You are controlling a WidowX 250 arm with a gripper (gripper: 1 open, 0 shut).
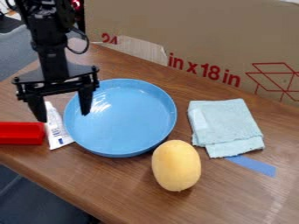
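My black gripper (62, 107) stands open at the left of the view, its two fingers pointing down over the left rim of the blue plate (128, 122) and the white tube (59, 133) beside it. Nothing shows between the fingers. A red box (20, 133) lies at the left edge, partly out of view. A yellow potato-like object (176, 166) sits in front of the plate on the right.
A folded light blue cloth (225, 125) lies right of the plate, with a strip of blue tape (251, 165) below it. A cardboard box (211, 44) stands at the back. The wooden table (111, 188) is bare in front.
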